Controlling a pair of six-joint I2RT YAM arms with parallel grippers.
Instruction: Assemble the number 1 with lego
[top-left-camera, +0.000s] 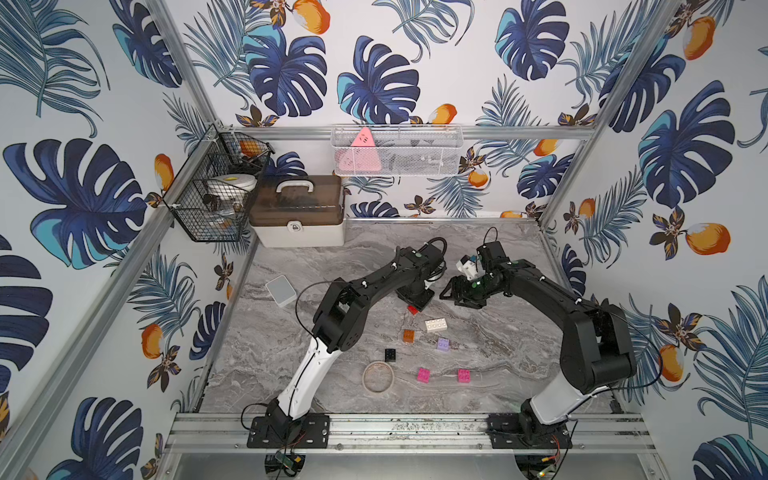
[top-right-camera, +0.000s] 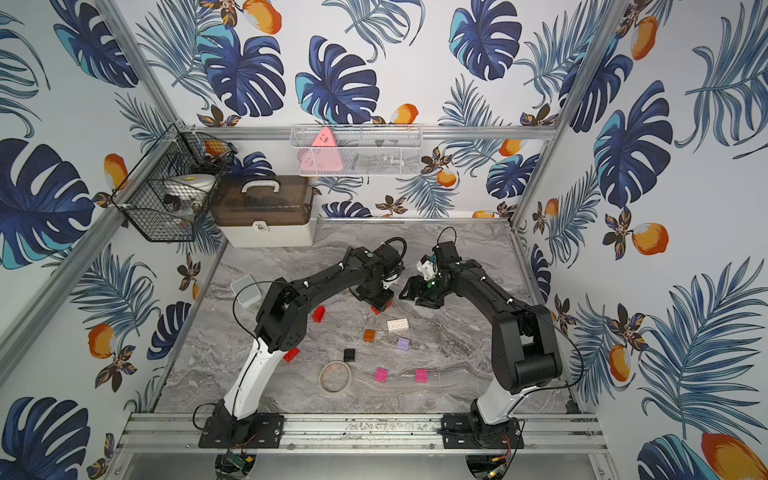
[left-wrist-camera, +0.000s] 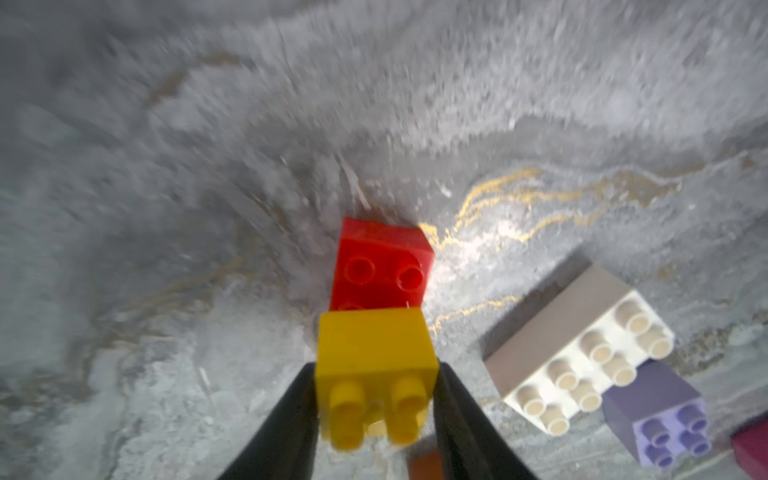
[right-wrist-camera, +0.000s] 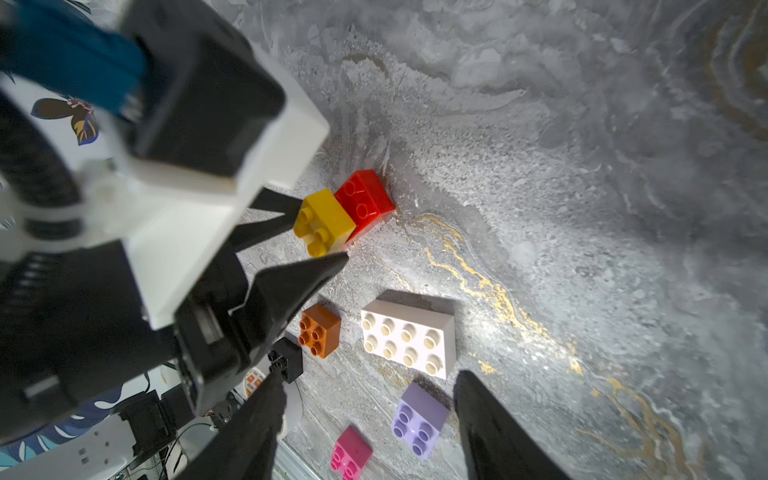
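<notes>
A yellow brick (left-wrist-camera: 376, 344) is between the fingertips of my left gripper in both wrist views, just over or against one end of a red brick (right-wrist-camera: 364, 196) on the table (top-left-camera: 512, 336); whether the fingers grip it is unclear, and whether the bricks touch cannot be told. In the left wrist view the red brick's far studs show beyond the yellow one. My right gripper (top-left-camera: 464, 296) stands open to the right of the left one, nothing between its fingers.
A white brick (right-wrist-camera: 408, 340), orange brick (right-wrist-camera: 318, 329), lilac brick (right-wrist-camera: 420, 420), black brick (top-left-camera: 390, 353), pink bricks and a round ring (top-left-camera: 378, 389) lie toward the front. More red bricks (top-right-camera: 318, 313) lie left. A lidded box (top-left-camera: 296, 232) stands at the back left.
</notes>
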